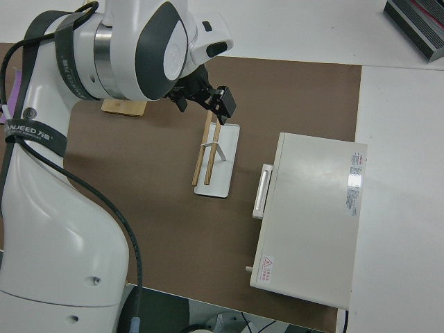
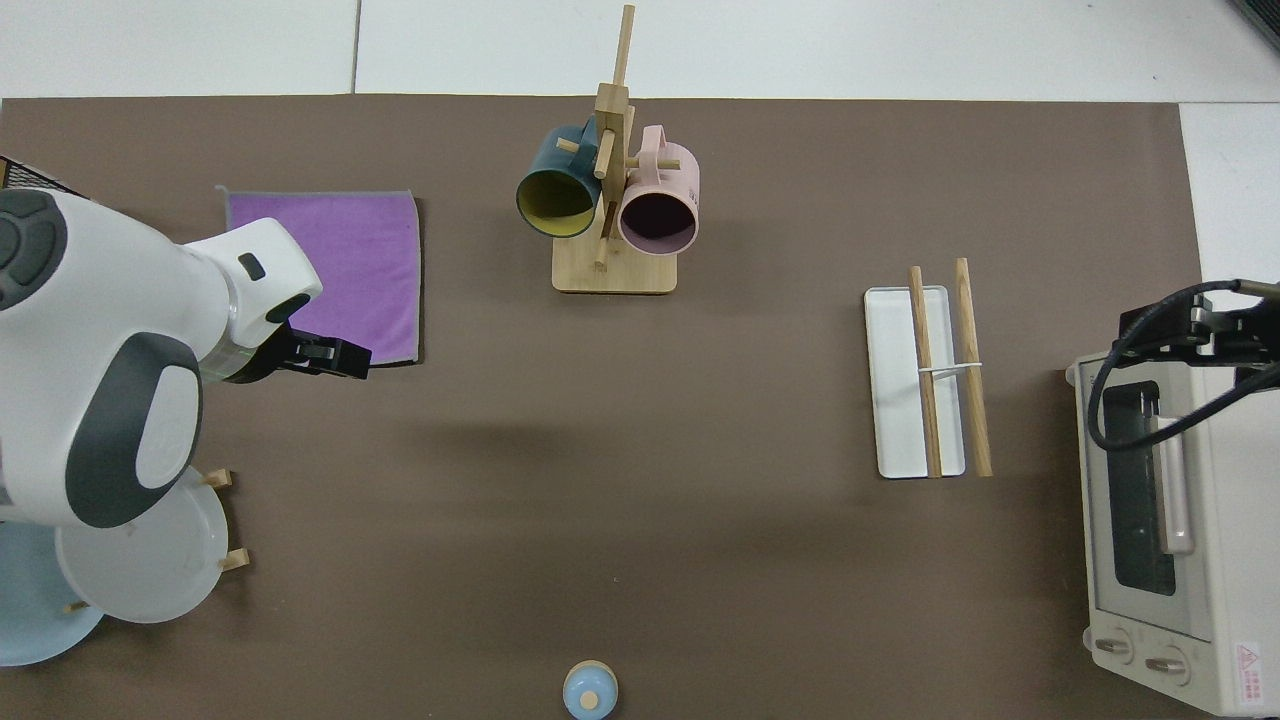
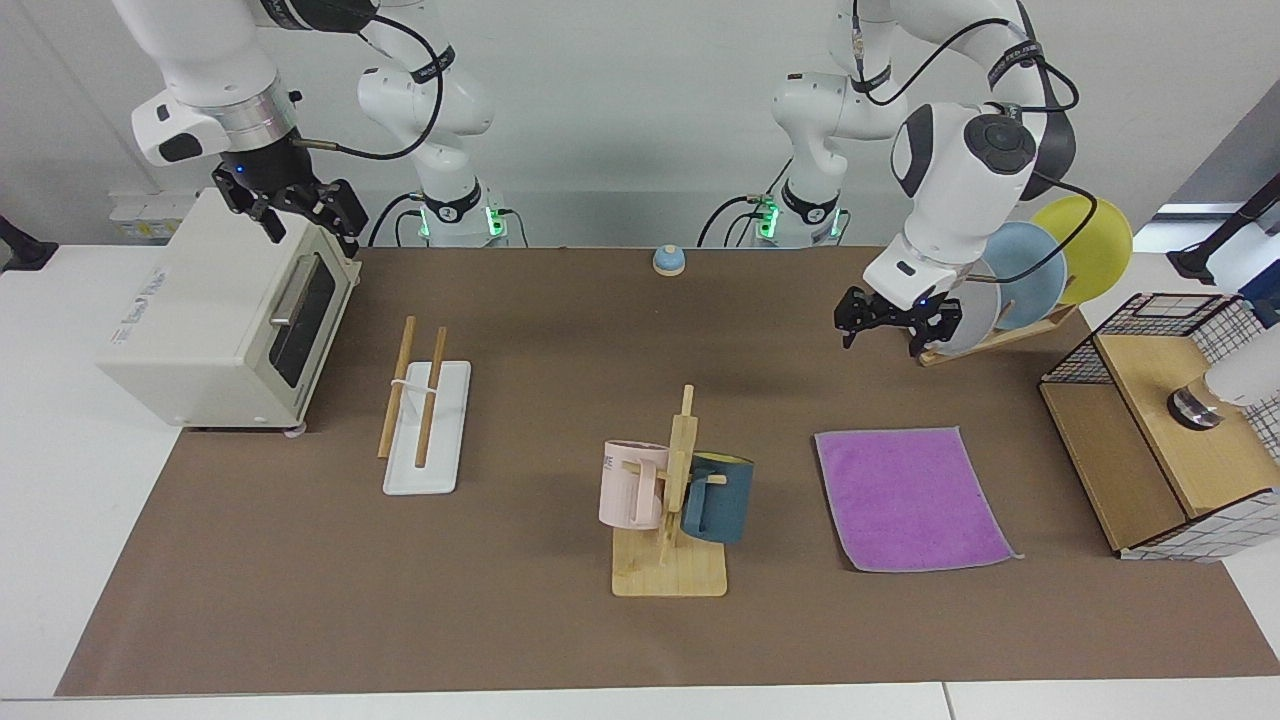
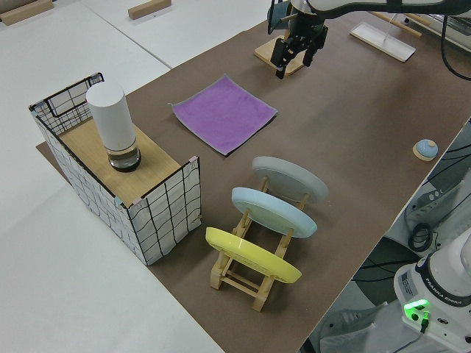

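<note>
One black gripper (image 2: 336, 356) is at the left of the top view, over the purple cloth (image 2: 321, 258)'s lower edge; in the left view it (image 3: 897, 322) is beside the plate rack. The other gripper (image 3: 314, 206) hangs above the white oven (image 3: 216, 336). Whether either is open or shut is unclear. A wooden mug tree (image 2: 613, 270) holds a teal mug (image 2: 554, 180) and a pink mug (image 2: 657, 210). A white tray with two wooden sticks (image 2: 890, 384) lies left of the oven.
A rack holds grey, blue (image 4: 274, 212) and yellow plates (image 4: 252, 256). A wire-sided shelf (image 4: 153, 220) carries a white cylinder (image 4: 112, 118). A small blue round object (image 2: 589, 689) sits by the table edge. The middle of the mat is clear.
</note>
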